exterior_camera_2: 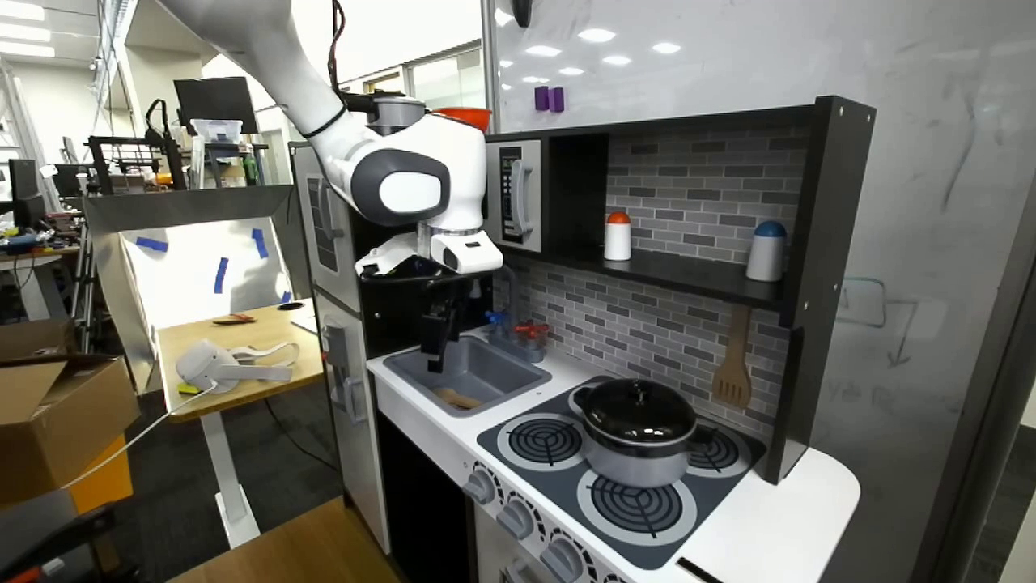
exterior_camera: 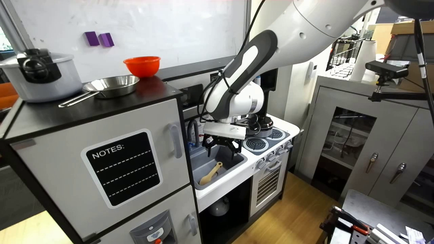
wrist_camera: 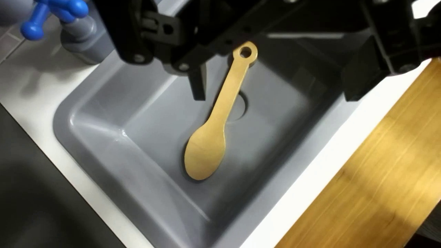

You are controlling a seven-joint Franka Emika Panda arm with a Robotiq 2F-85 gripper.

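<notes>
A wooden spoon (wrist_camera: 213, 132) lies flat on the bottom of the grey sink (wrist_camera: 95, 153), its bowl toward the lower part of the wrist view and its holed handle end toward my gripper. The fingers stand wide open and empty, above the sink. In exterior view 1 the gripper (exterior_camera: 220, 152) hangs over the basin, clear of the spoon (exterior_camera: 211, 173). From the other side, the gripper (exterior_camera_2: 439, 355) is seen over the left part of the sink, with only a bit of the spoon (exterior_camera_2: 454, 397) showing past the rim.
A lidded pot (exterior_camera_2: 636, 442) stands on the stove right of the sink. The blue tap handle (wrist_camera: 53, 12) and faucet (exterior_camera: 195, 132) rise behind the basin. The tall fridge cabinet (exterior_camera: 118, 162) borders it on the left, with a pan (exterior_camera: 118, 86) and a red bowl (exterior_camera: 142, 66) on top.
</notes>
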